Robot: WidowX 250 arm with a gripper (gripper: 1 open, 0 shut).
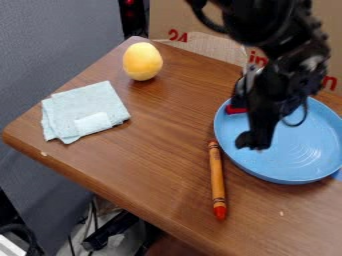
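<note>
My black gripper (pixel 254 120) hangs low over the blue plate (pixel 294 157) at the right of the camera view. A red object (pixel 235 109) on the plate is partly hidden behind it. Whether the fingers are open or shut, or hold anything, I cannot tell. An orange crayon (pixel 217 182) lies on the table just left of the plate. A yellow egg-shaped object (pixel 143 61) stands at the back left, and a pale blue cloth (pixel 83 112) lies folded near the left edge.
The wooden table (pixel 140 165) is clear between cloth and crayon. A cardboard box (pixel 187 20) stands behind it. Grey fabric and dark gear lie beyond the left edge.
</note>
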